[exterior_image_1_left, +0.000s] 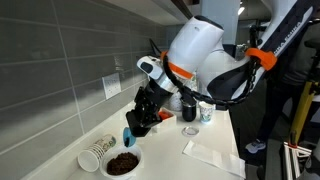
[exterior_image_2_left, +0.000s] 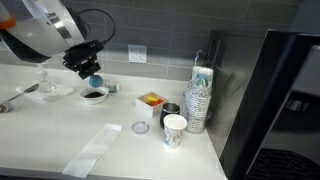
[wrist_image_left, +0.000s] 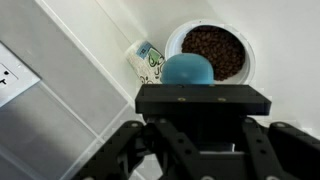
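My gripper is shut on a blue rounded thing (wrist_image_left: 187, 69), which looks like a scoop or cup and juts out beyond the fingers. In the first exterior view the blue thing (exterior_image_1_left: 128, 137) hangs just above a white bowl (exterior_image_1_left: 138, 163). Dark brown bean-like bits (wrist_image_left: 214, 50) fill the bowl, and the blue thing overlaps part of them in the wrist view. The second exterior view has the blue thing (exterior_image_2_left: 95, 80) over the bowl (exterior_image_2_left: 94, 99) too. What the blue thing contains cannot be seen.
A patterned cup (exterior_image_1_left: 97, 153) lies on its side by the bowl, near the tiled wall. Farther along stand a box of colourful items (exterior_image_2_left: 151, 103), a dark metal canister (exterior_image_2_left: 170, 114) and a white cup (exterior_image_2_left: 174, 130). A white cloth (exterior_image_1_left: 214, 158) lies flat on the counter.
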